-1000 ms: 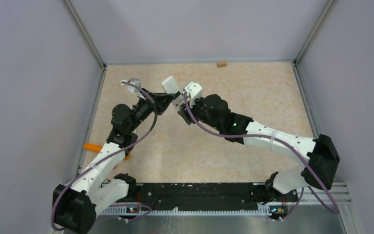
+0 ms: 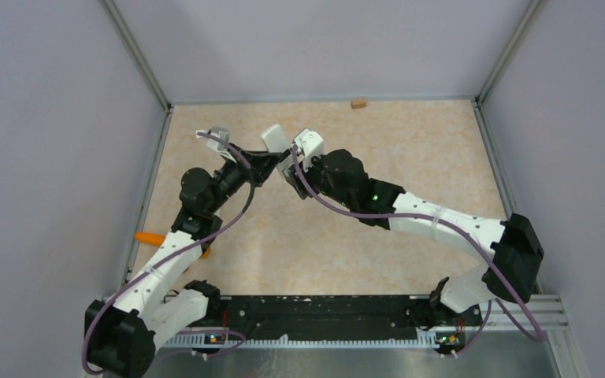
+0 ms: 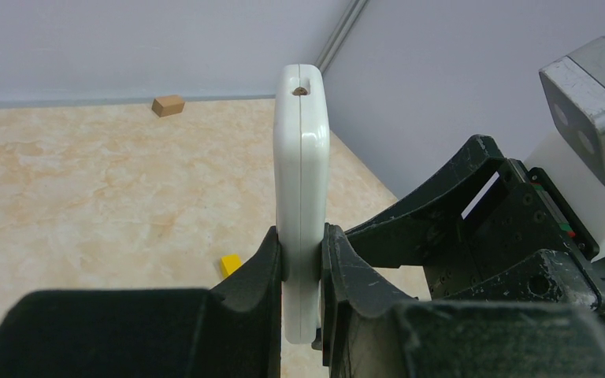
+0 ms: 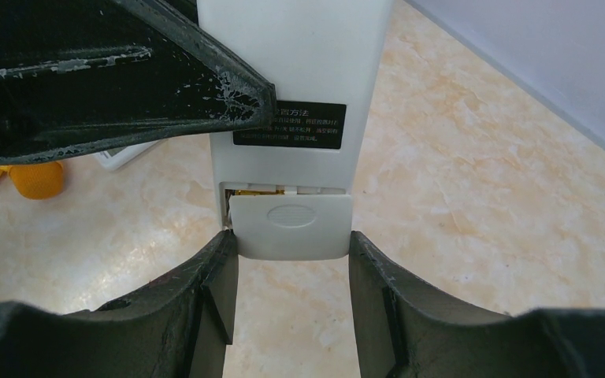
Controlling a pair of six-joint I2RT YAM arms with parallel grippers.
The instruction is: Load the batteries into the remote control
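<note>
The white remote control (image 3: 301,150) is held up off the table by my left gripper, whose fingers press on its two sides. Its back, with a black label (image 4: 303,126), faces the right wrist camera. Below the label, a white battery cover (image 4: 291,228) sits between the fingertips of my right gripper, shut on it. The cover lies over most of the battery compartment. A strip of gold (image 4: 257,192) shows in the narrow gap above the cover; the batteries are otherwise hidden. The cover is not yet seated.
A small brown block (image 2: 358,103) lies at the table's back edge. An orange object (image 2: 150,239) is at the left, partly behind my left arm. One yellow piece (image 3: 230,264) shows beyond the remote. Much of the tabletop (image 2: 433,165) is bare.
My right gripper has shifted slightly left, closer to the remote's lower end. The left arm looks the same, with the remote still in its fingers.
</note>
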